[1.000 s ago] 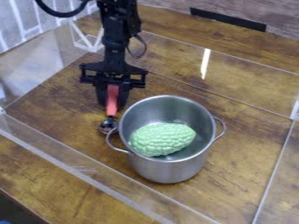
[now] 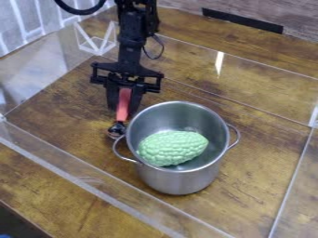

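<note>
My black gripper [image 2: 125, 88] hangs at the upper middle, its fingers around the red handle of a utensil [image 2: 122, 106]. The utensil's dark metal end [image 2: 115, 132] points toward the camera, beside the left handle of a large steel pot [image 2: 180, 172]. A green, bumpy, oblong object [image 2: 172, 147] lies inside the pot. The fingertips are dark and small, so their exact grip is hard to see.
The wooden table [image 2: 56, 177] has open room to the left, right and back. Clear panels or edges border it at the left and right.
My gripper has shifted slightly to the right over the last second, still at the red handle. The pot and green object have stayed put.
</note>
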